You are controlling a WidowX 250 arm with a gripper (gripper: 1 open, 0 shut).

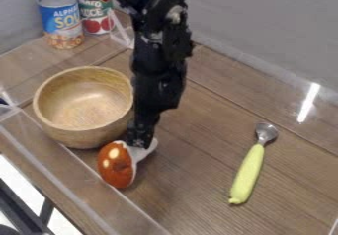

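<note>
A dark gripper (142, 130) reaches down from the top centre to an orange-red object with pale spots (117, 170) and a whitish part, lying on the wooden table (199, 199) at the lower left. The gripper's tip is at the whitish part, beside the wooden bowl (73, 101). The fingers are dark and overlap, so I cannot clearly see their gap.
A yellow-green handled utensil (246, 175) lies at the right. An Alpha soup can (62, 22) and a red can (97, 17) stand at the back left. The table's left edge runs past the bowl; the right half is mostly clear.
</note>
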